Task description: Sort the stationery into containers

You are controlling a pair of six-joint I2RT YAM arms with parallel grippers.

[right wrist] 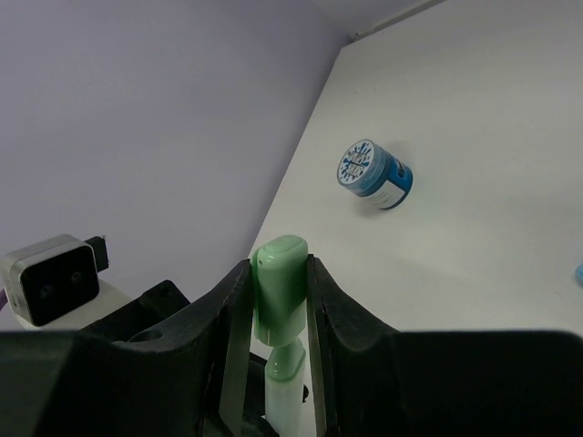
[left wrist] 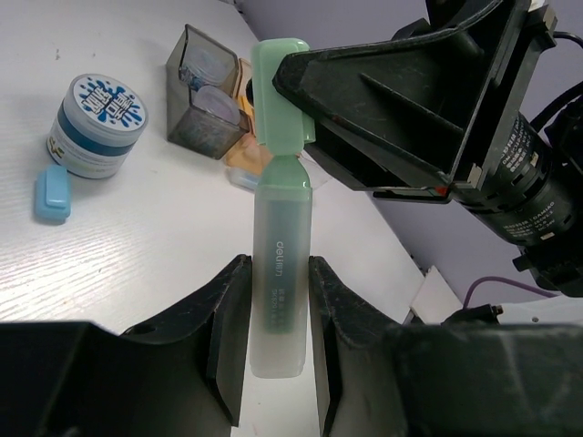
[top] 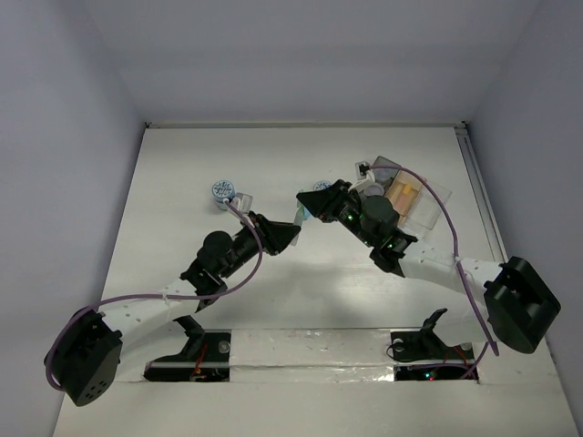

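Note:
A pale green deli marker [left wrist: 280,273] stands upright between the grippers in mid-air. My right gripper [top: 308,200] is shut on its green top [right wrist: 281,287]. My left gripper has its fingers either side of the translucent body; whether they press on it I cannot tell. A small blue item [left wrist: 53,193] lies on the table beside a blue-labelled jar [left wrist: 95,129]. A second jar [right wrist: 373,173] stands at the left of the table.
At the back right are a grey compartment box [left wrist: 200,109] with round tubs and a tan-and-clear container [top: 421,205]. The middle front of the table is clear.

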